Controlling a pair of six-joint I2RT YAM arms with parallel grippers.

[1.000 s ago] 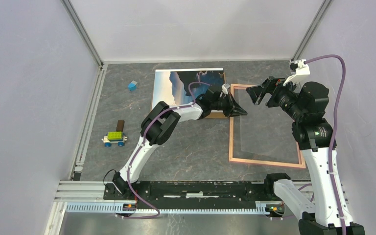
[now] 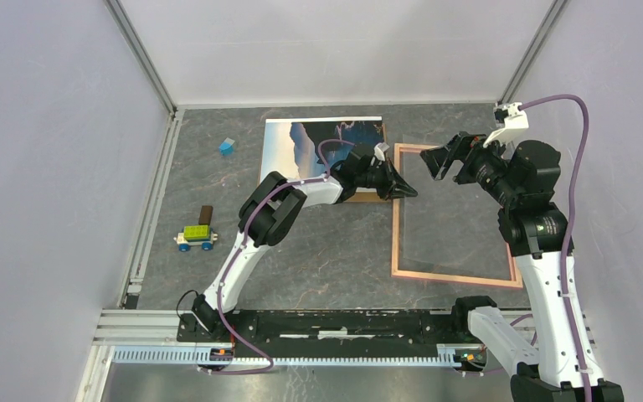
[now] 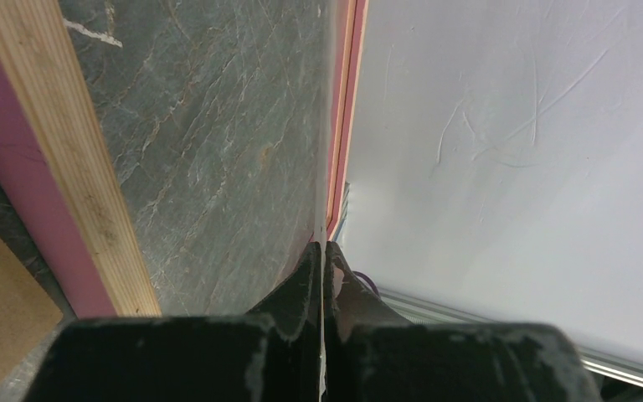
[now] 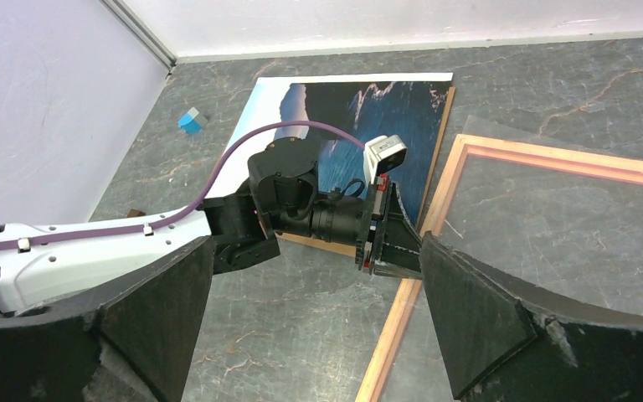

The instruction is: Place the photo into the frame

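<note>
The wooden frame (image 2: 458,275) lies on the right of the table. A clear thin sheet (image 2: 460,239) lies across it, its upper edge reaching past the frame's top side. My left gripper is shut over the frame's left side, with the sheet, nearly edge-on in the left wrist view, running thinly between its fingertips. The photo (image 2: 281,155), a mountain and water scene, lies left of the frame, partly covered by the left arm. Above the frame's upper part, my right gripper stands open with nothing between its fingers.
A brown board (image 2: 368,198) shows beneath the photo. At the left are a blue block (image 2: 227,146), a toy car (image 2: 196,235) and a brown block (image 2: 206,215). Bare table lies below the photo. White walls border the area.
The left gripper has shifted slightly left, and the clear sheet's left edge has come left with it, closer to the frame's left side. The right arm stays almost still.
</note>
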